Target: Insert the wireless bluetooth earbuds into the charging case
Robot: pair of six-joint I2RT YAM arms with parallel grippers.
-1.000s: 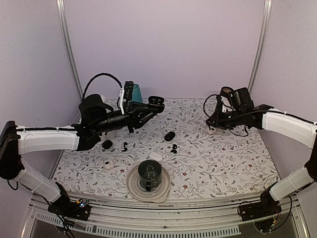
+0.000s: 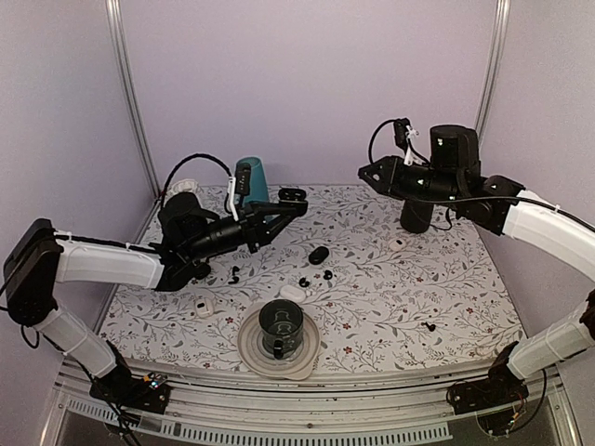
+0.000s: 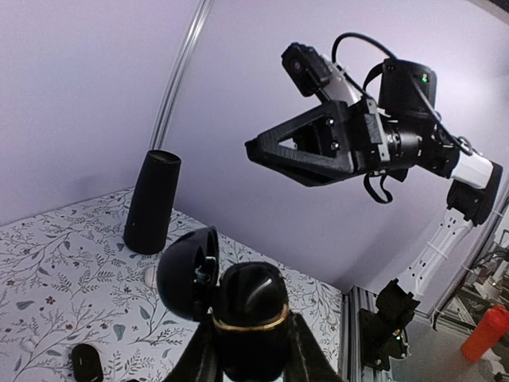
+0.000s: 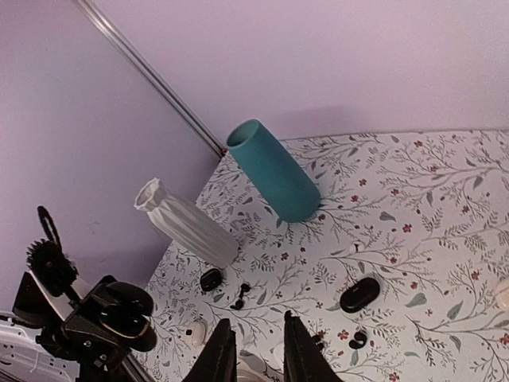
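My left gripper (image 2: 279, 214) is raised above the table's left half, shut on a glossy black charging case (image 3: 253, 298). The lid (image 3: 184, 274) is flipped open toward the left in the left wrist view; I cannot see into the slots. High over the right rear stands my right gripper, its fingers (image 4: 227, 350) parted and the gap between them empty. One small black earbud (image 2: 430, 326) lies on the front right of the table. Two other small dark pieces, one a black earbud (image 4: 358, 340), rest near mid-table.
A black oval case (image 2: 319, 255) and white case (image 2: 293, 294) lie mid-table. The dark mug (image 2: 281, 321) stands on a plate (image 2: 251, 358) at the front. Behind are teal (image 4: 274, 171) and white (image 4: 187, 223) vases and a black cylinder (image 3: 151, 203). Right-centre table is mostly clear.
My right gripper rose and shifted left. A dark piece appeared on the front right. One mid-table piece shifted left. The case stays held.
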